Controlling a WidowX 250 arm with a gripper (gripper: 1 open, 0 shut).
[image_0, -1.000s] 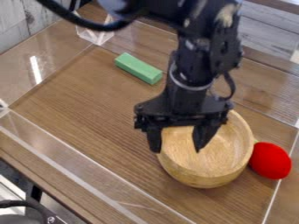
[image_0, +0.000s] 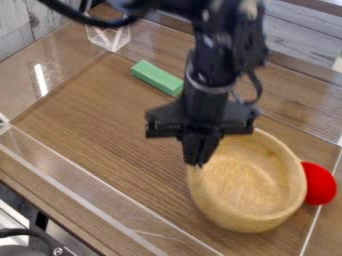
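Observation:
My black gripper (image_0: 201, 135) hangs over the left rim of a tan bowl (image_0: 247, 195) at the lower right, its fingers blurred, so whether anything is between them is unclear. A red object (image_0: 318, 183) lies against the bowl's right side, partly hidden by it. A green block (image_0: 158, 80) lies at the upper left of the gripper, apart from it.
The wooden table (image_0: 80, 140) is clear at the left and lower left. A small clear container (image_0: 110, 32) sits at the back left. Dark cables show at the lower left corner.
My gripper has risen from lower over the bowl and is now blurred. The bowl appears shifted slightly down and to the right.

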